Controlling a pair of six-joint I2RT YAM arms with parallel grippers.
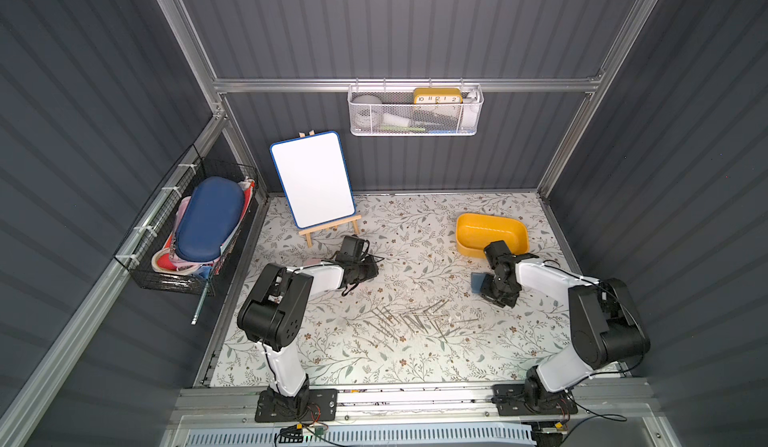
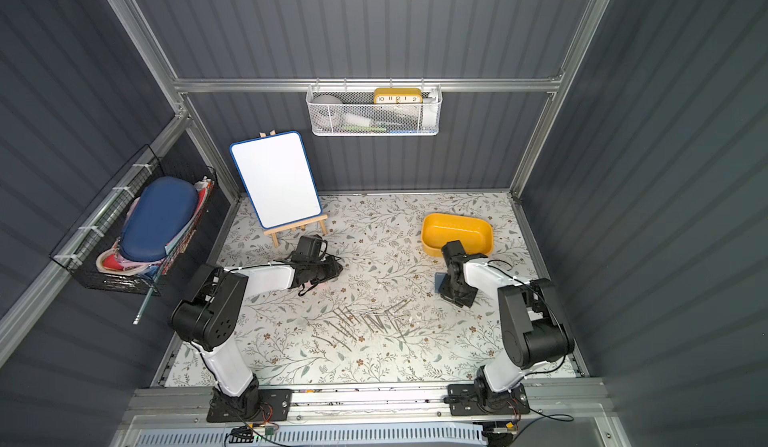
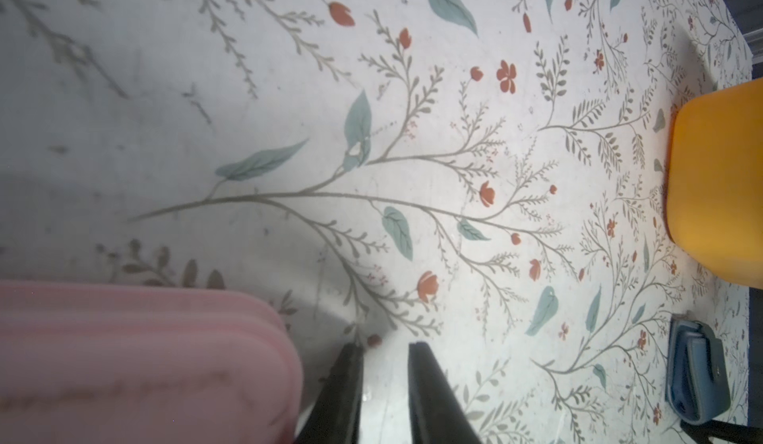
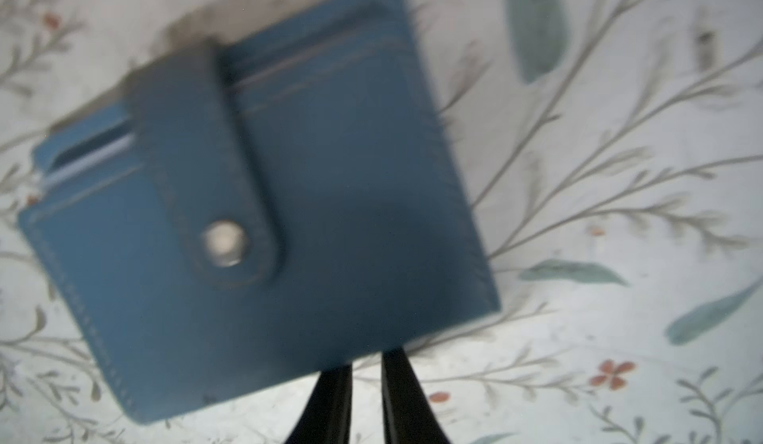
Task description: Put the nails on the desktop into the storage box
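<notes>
Many thin nails lie scattered on the floral desktop, front centre. The yellow storage box stands at back right. My left gripper is at middle left beside a pink object; its fingers are slightly apart, and what is between them is unclear. My right gripper is at a blue wallet in front of the box, fingertips at the wallet's near edge, with a small gap between them.
A whiteboard on an easel stands at back left. A mesh basket hangs on the back wall, another basket on the left side. The centre behind the nails is clear.
</notes>
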